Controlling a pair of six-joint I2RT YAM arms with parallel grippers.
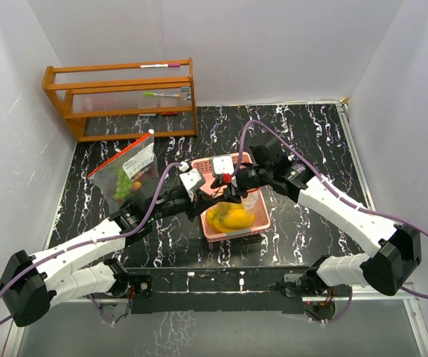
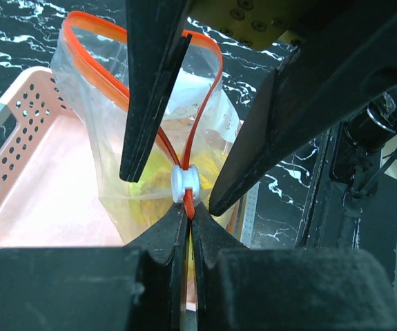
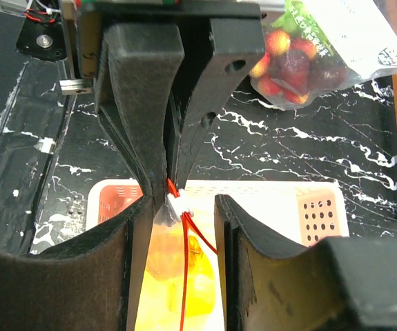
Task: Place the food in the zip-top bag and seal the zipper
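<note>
A zip bag [image 2: 115,186] with an orange zipper and a white slider [image 2: 184,182] stands in the pink basket [image 1: 206,232], yellow food [image 1: 234,217] showing inside. My left gripper is shut on the zipper's end, just beside the slider. My right gripper is part open around the zipper and slider from the other side; in the left wrist view its fingertips flank the slider, apparently without gripping it.
A second bag [image 1: 128,175] with fruit lies to the left. A wooden rack [image 1: 120,88] stands at the back left. Dark marble tabletop shows round the basket, clearer at the back right.
</note>
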